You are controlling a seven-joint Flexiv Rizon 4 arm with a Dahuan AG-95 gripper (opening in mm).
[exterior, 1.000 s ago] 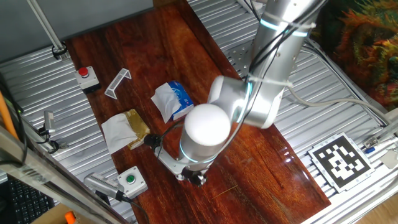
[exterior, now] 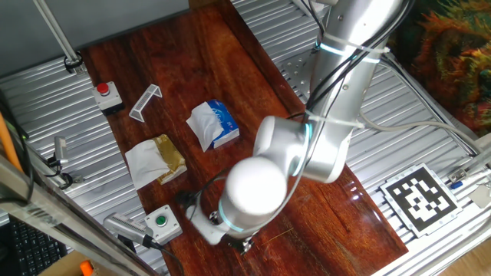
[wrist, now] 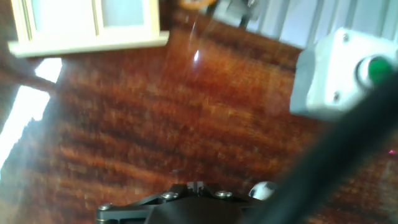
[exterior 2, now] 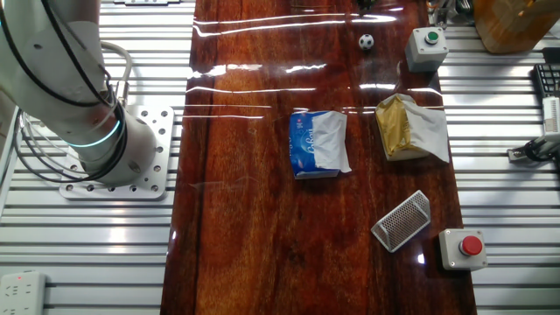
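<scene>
At the lower edge of the wrist view is my gripper, its black fingertips together with nothing visible between them. It appears small and dark under the arm's rounded wrist in exterior view 1. A small black-and-white ball [exterior 2: 366,41] lies on the wooden table near the far end in exterior view 2. In the wrist view, the ball [wrist: 262,190] shows just right of the fingertips, partly covered by a blurred black cable. A white box with a green button [exterior: 162,223] stands at the table edge, left of the gripper in exterior view 1.
A blue tissue pack [exterior 2: 317,144], a gold tissue pack [exterior 2: 409,129], a grey perforated bracket [exterior 2: 402,221] and a red-button box [exterior 2: 463,249] occupy one side. A cream-framed object [wrist: 93,46] with pale panes stands in the wrist view. Bare wood [exterior 2: 254,236] is clear.
In exterior view 1 the wrist and gripper have moved down the picture, away from the gold tissue pack. The table objects have stayed put.
</scene>
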